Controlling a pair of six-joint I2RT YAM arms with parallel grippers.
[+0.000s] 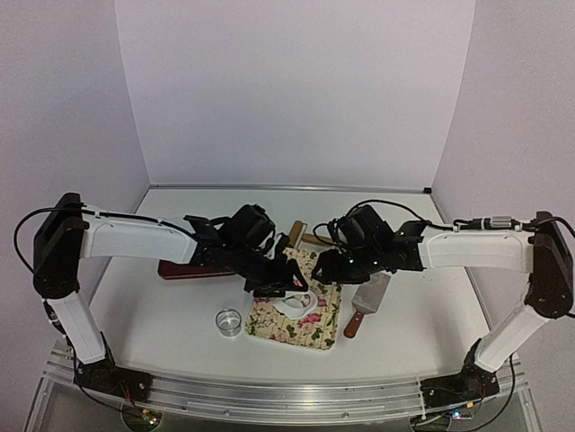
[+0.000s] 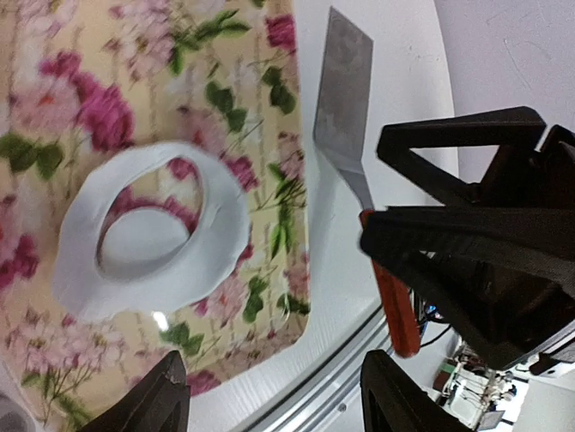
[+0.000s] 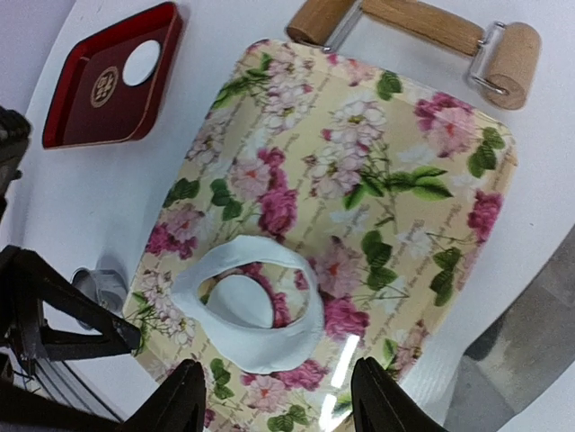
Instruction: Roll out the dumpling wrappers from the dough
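Observation:
On the floral board [image 1: 283, 328] lies a white dough ring with a round white disc inside it, also seen in the right wrist view as a ring [image 3: 269, 351] around a disc [image 3: 243, 301]. My left gripper hangs over the board by the ring, its fingertips apart and empty at the lower edge of its view. My right gripper is also over the board, above and right of the ring, fingertips apart with nothing between them.
A rolling pin [image 3: 422, 22] lies behind the board. A red tray [image 3: 103, 108] with a white disc is at back left, a glass cup [image 1: 228, 321] at front left, and a spatula [image 2: 341, 81] along the right side.

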